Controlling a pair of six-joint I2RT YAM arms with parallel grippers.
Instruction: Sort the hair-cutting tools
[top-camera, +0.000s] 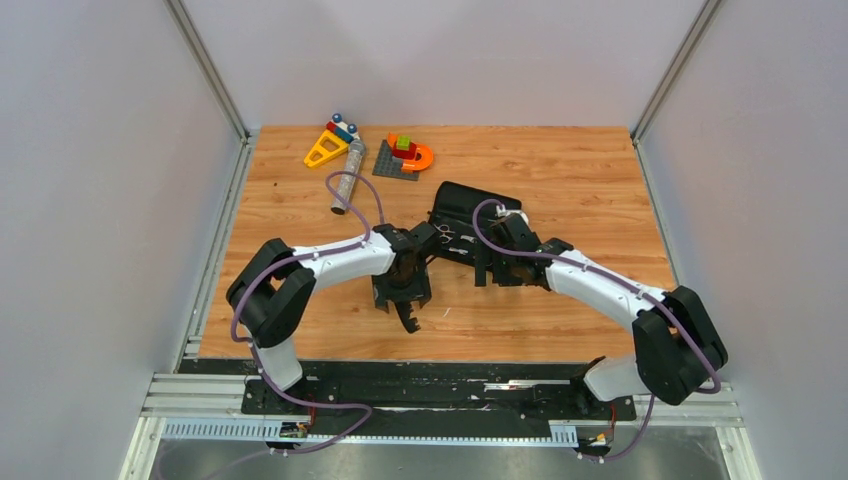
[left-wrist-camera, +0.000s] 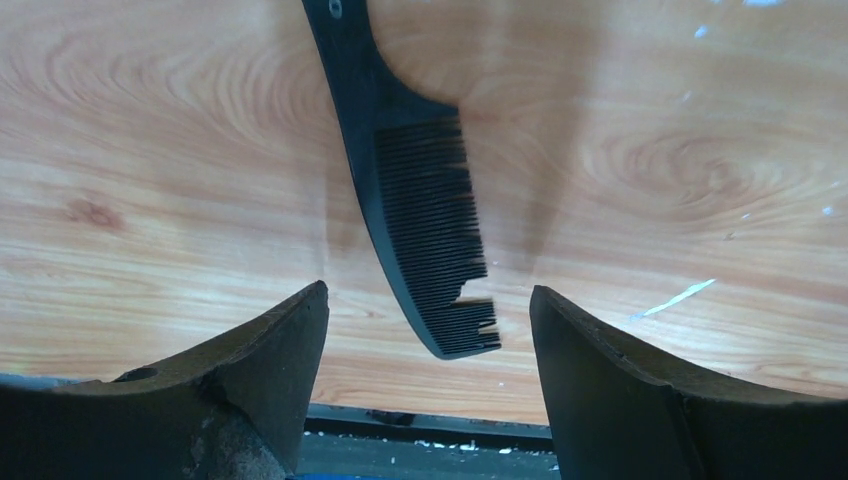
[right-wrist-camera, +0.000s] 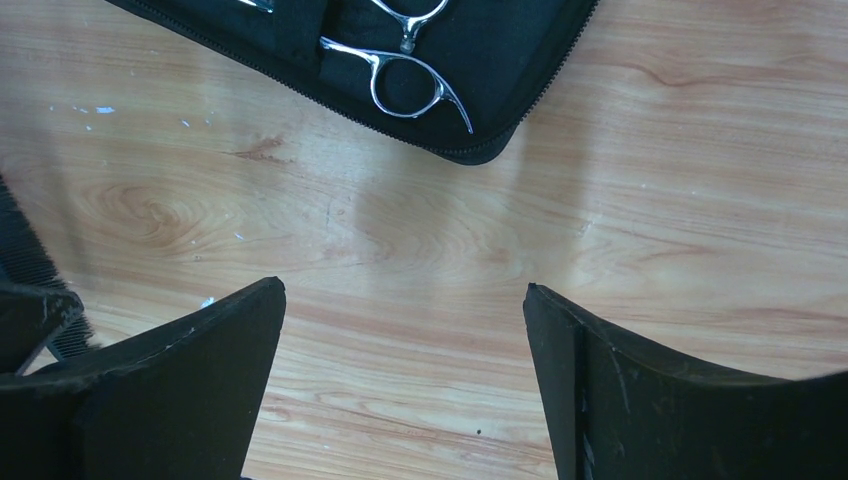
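A black comb with broken teeth lies on the table in the left wrist view, between the open fingers of my left gripper; in the top view its end shows below that gripper. The black zip case lies open behind the grippers, with scissors among its tools. My right gripper is open over bare table at the case's near edge, with nothing between its fingers.
Toy bricks, a yellow toy and a grey tube lie at the back left. The table's right back and front middle are largely clear.
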